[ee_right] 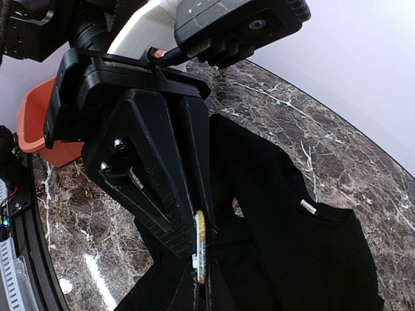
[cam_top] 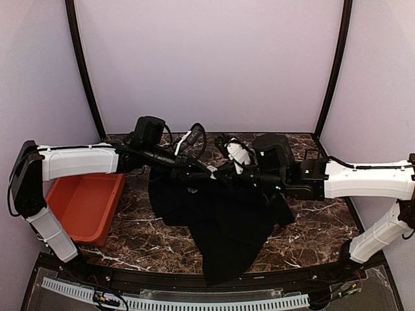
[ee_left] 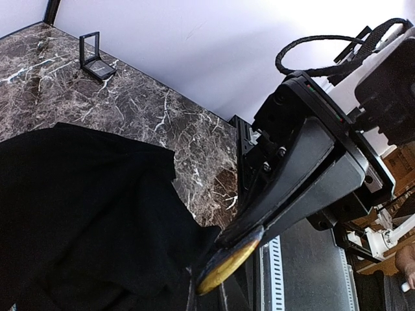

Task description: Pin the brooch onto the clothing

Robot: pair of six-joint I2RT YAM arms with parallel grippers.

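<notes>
The black garment (cam_top: pixel 227 223) lies spread on the marbled table. Over its upper part, both grippers meet tip to tip at the small brooch (cam_top: pixel 211 170), which looks whitish from above. My left gripper (cam_top: pixel 206 172) is shut on it. In the left wrist view the brooch (ee_left: pixel 228 267) shows a gold oval face beside the right fingers (ee_left: pixel 285 188); in the right wrist view the brooch (ee_right: pixel 201 243) is edge-on at the left fingertips. My right gripper is shut against the brooch's lower end; whether anything thin sits between its fingers is hidden. The pin cannot be made out.
An orange bin (cam_top: pixel 87 204) stands at the left. A small round coloured patch (ee_right: pixel 237 207) and a white label (ee_right: pixel 308 207) show on the garment. A black folding frame (ee_left: pixel 97 61) stands at the back of the table. Bare tabletop lies on both sides of the cloth.
</notes>
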